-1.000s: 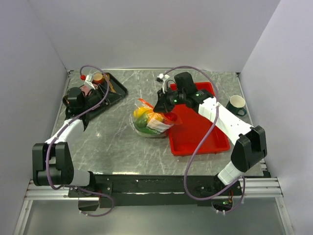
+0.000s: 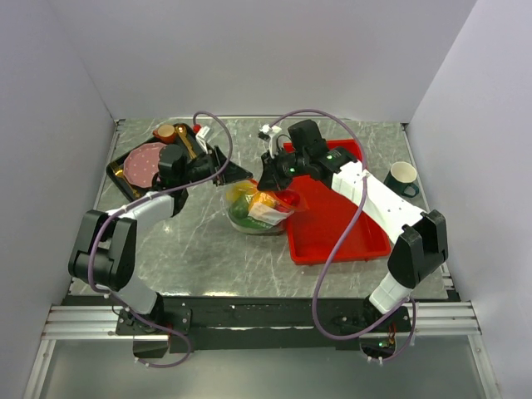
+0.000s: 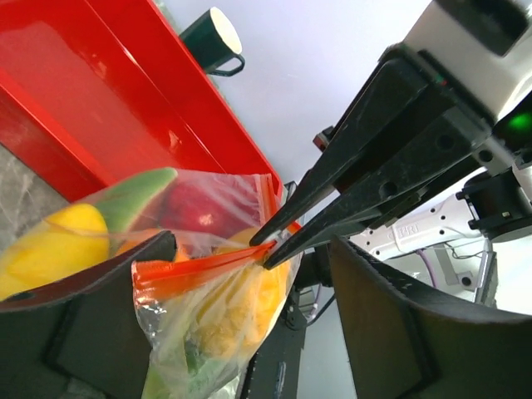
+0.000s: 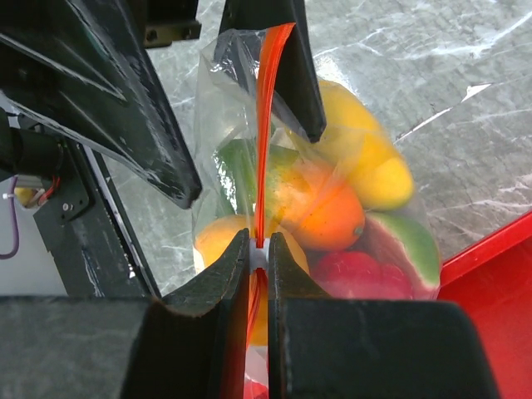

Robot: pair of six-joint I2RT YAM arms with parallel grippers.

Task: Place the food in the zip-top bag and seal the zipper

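The zip top bag point(image 2: 258, 212) holds several pieces of play food, among them a yellow mango point(image 3: 54, 249), an orange fruit point(image 4: 320, 208) and a watermelon slice point(image 4: 403, 249). Its orange zipper strip point(image 3: 191, 278) runs between both grippers. My right gripper has its fingertips close on the strip, with the zipper and a small pale piece between them; in the left wrist view its tips pinch the bag's top. My left gripper point(image 2: 238, 174) stands open at the other end of the strip, its fingers point(image 4: 108, 100) either side of the bag's top corner.
A red bin point(image 2: 341, 241) lies right of the bag, with a green mug point(image 2: 401, 179) beyond it. A dark tray point(image 2: 116, 174) with a pink plate point(image 2: 141, 165) is at the left. The counter's front is clear.
My left gripper has moved from over the tray at left rightward to the bag's top corner. The right gripper has shifted slightly left along the bag; the bag's top stands a little raised.
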